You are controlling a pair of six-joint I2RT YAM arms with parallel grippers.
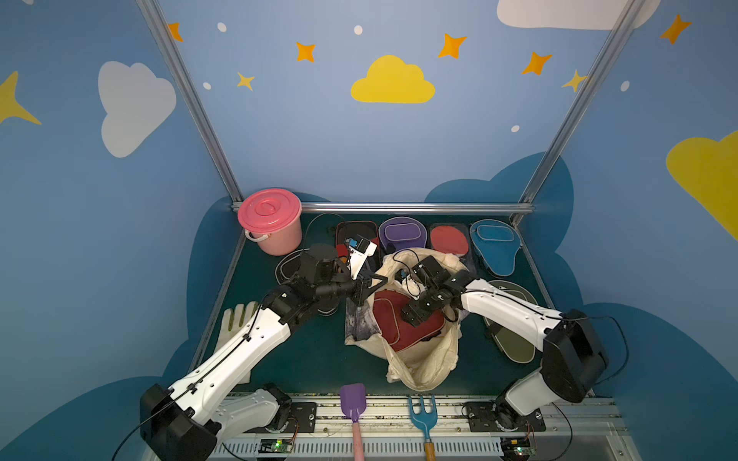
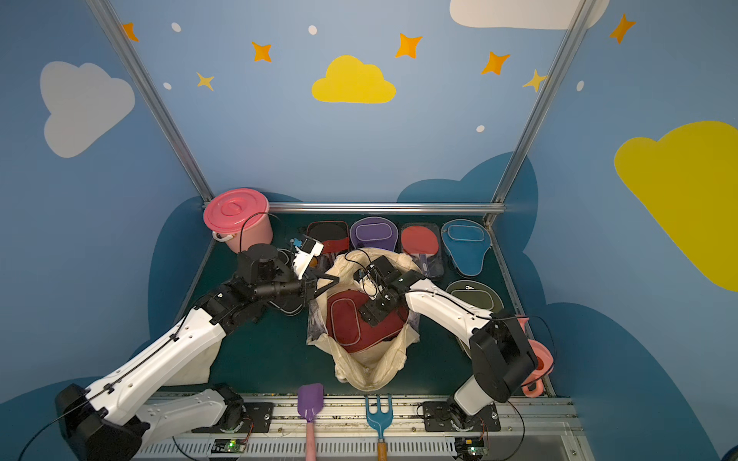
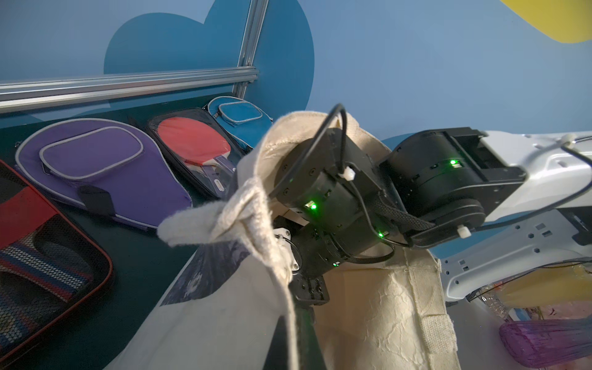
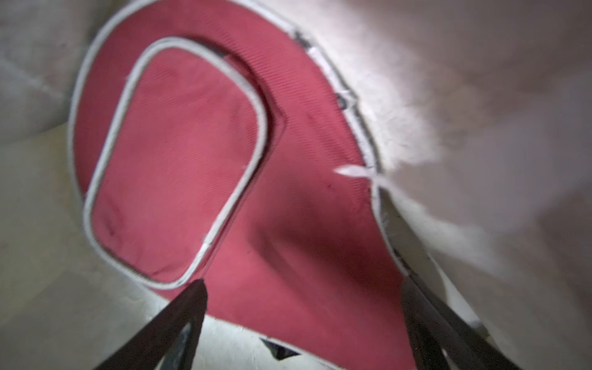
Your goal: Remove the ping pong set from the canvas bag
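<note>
The cream canvas bag (image 1: pixel 419 376) stands wide open in the middle of the table. Inside it lies a dark red paddle-shaped ping pong case (image 1: pixel 389 321) with a light-piped pocket. Its pocket face (image 4: pixel 172 166) fills much of the right wrist view. My left gripper is shut on the bag's left rim (image 3: pixel 291 308), which runs between its fingers. Down in the bag, my right gripper is open over the red case. Its two fingers lie at either side of the case's narrower end, apart from each other; whether they touch it I cannot tell.
Behind the bag lie a purple case (image 1: pixel 403 232), a case with a red paddle (image 1: pixel 449 239) and a blue case (image 1: pixel 496 247). An olive case (image 1: pixel 513 338) is at the right, a pink bucket (image 1: pixel 270 226) at the back left. A cream glove lies at the table's front left.
</note>
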